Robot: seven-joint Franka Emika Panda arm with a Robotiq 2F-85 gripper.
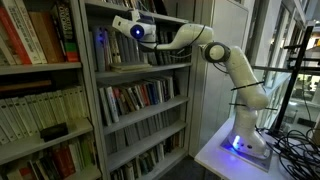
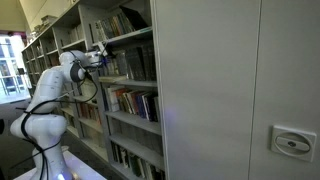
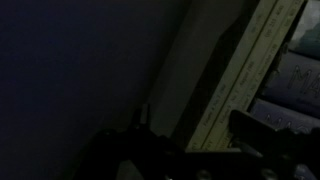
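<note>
My gripper (image 1: 118, 24) is up at the top shelf of the tall grey bookcase (image 1: 98, 105), reached by the arm stretched across from the right. In the wrist view the gripper is open, its two dark fingers well apart. Pale cream book spines (image 3: 232, 92) stand slanted in that view, partly between the fingers and partly behind the right one. Whether a finger touches them cannot be told in the dark picture. From the other side, the gripper (image 2: 104, 50) appears small against the upper shelf.
Dark blue-grey volumes (image 3: 292, 82) stand right of the cream spines. A broad dark surface (image 3: 75, 70) fills the wrist view's left. Lower shelves hold rows of books (image 1: 135, 97). The arm's base (image 1: 250, 145) stands on a white table (image 1: 218, 160).
</note>
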